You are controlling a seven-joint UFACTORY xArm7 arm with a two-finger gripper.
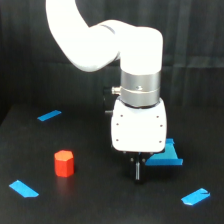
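Note:
A red block with a hexagonal outline [64, 163] stands on the dark table at the left. My gripper [138, 170] points down near the middle of the view, well to the right of the red block and apart from it. Its fingers are dark against the black surface, so I cannot tell how far apart they are or whether anything is between them. Behind it and to its right is a blue flat or tray-like thing [168, 155], partly hidden by the gripper's white body.
Blue strips lie on the table at the far left [49, 115], the near left [23, 188] and the near right [196, 196]. Dark, bare table lies between the red block and the gripper. A dark curtain-like backdrop closes off the rear.

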